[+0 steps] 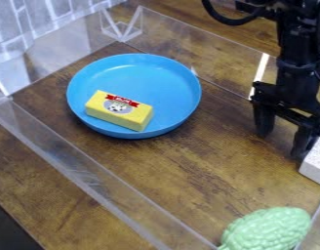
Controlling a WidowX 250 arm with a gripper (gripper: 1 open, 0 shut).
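Note:
A black robot arm stands at the right, its gripper (283,125) low over the wooden surface beside a white speckled block at the right edge. Whether the fingers are open or shut is hard to tell. A blue plate (176,88) sits at the upper left with a yellow labelled box (118,111) on it. A green brain-like object (264,230) lies at the bottom right.
Clear plastic walls border the tray around the wooden surface (176,176). The white block (315,164) is partly out of frame. The middle and lower left are clear.

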